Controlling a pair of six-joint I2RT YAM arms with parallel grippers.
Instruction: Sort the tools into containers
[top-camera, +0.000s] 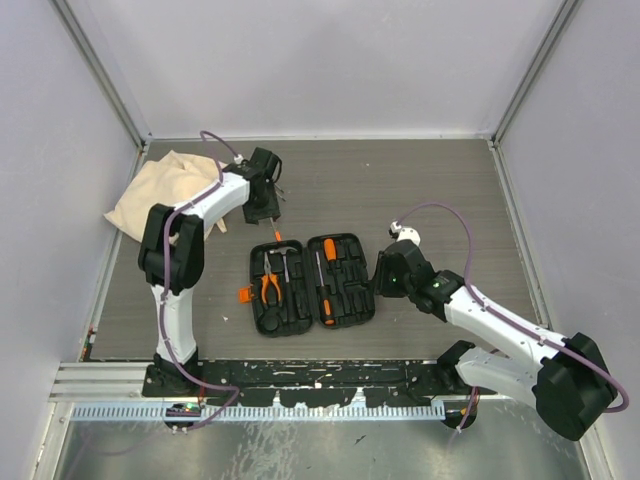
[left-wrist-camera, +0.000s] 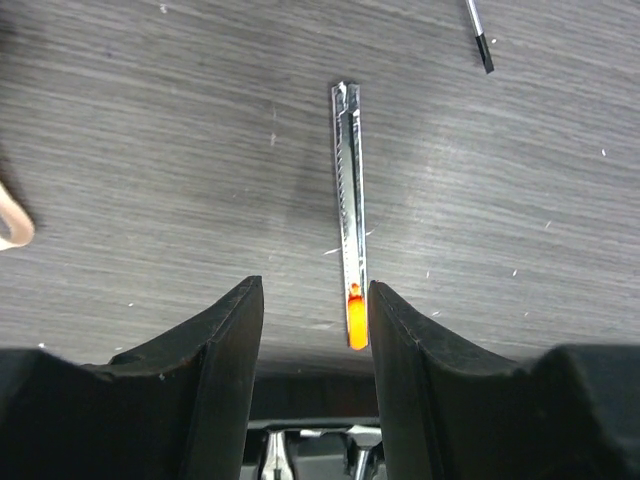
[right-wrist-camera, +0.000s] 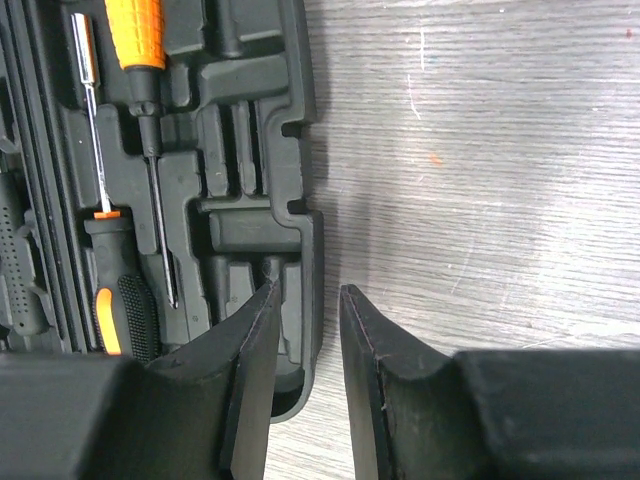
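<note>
A slim silver tool with an orange end (left-wrist-camera: 350, 220) lies on the table, just behind the black tool case (top-camera: 264, 325). My left gripper is open above it, nothing between its fingers; the tool's orange end shows near the right finger. The case lies unfolded, holding orange pliers (top-camera: 270, 288) on its left side and screwdrivers, one with an orange handle (right-wrist-camera: 136, 35), on its right. Over the case's right edge, my right gripper stands part open and empty. A dark tool tip (left-wrist-camera: 484, 50) shows farther back; the left arm mostly covers that tool from above.
A beige cloth bag (top-camera: 165, 190) lies at the back left, beside the left arm. Bare table (top-camera: 420, 180) stretches across the back right. White walls (top-camera: 320, 70) enclose the sides and back.
</note>
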